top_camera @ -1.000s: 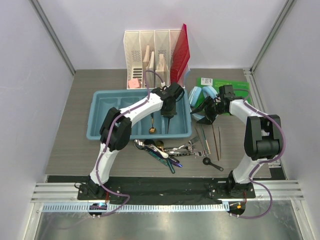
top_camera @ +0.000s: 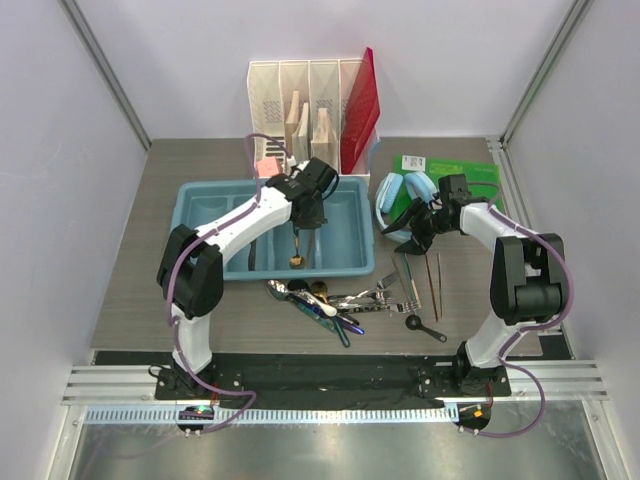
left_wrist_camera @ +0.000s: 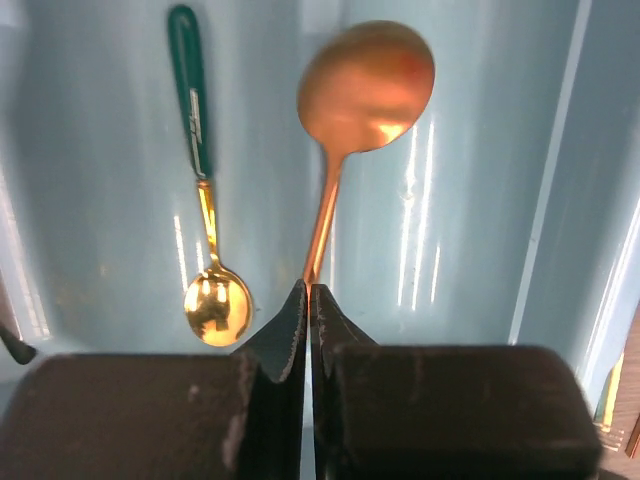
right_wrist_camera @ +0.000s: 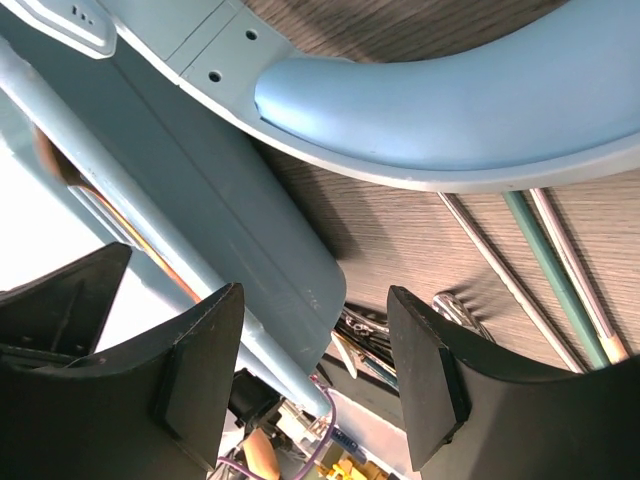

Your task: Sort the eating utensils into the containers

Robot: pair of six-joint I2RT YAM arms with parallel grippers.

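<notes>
The blue divided tray (top_camera: 345, 272) stands left of centre. My left gripper is inside it, shut on the thin handle of a copper spoon (left_wrist_camera: 367, 85). A green-handled gold spoon (left_wrist_camera: 218, 305) lies to one side on the tray floor. In the top view the arm hides the copper spoon's bowl. My right gripper stands open beside the light-blue curved item (right_wrist_camera: 450, 110), nothing between its fingers. Forks (top_camera: 385, 300), other spoons and knives lie piled in front of the tray.
A white slotted rack (top_camera: 265, 95) with wooden pieces and a red panel (top_camera: 362, 115) stands behind the tray. Chopsticks (top_camera: 432, 288) and a black spoon (top_camera: 425, 328) lie front right. A green board (top_camera: 465, 175) lies back right. Bare table shows at far left.
My left gripper has moved left within the tray, the copper spoon's handle shifting along with it. The tray has slid slightly left. The right arm is nearly still.
</notes>
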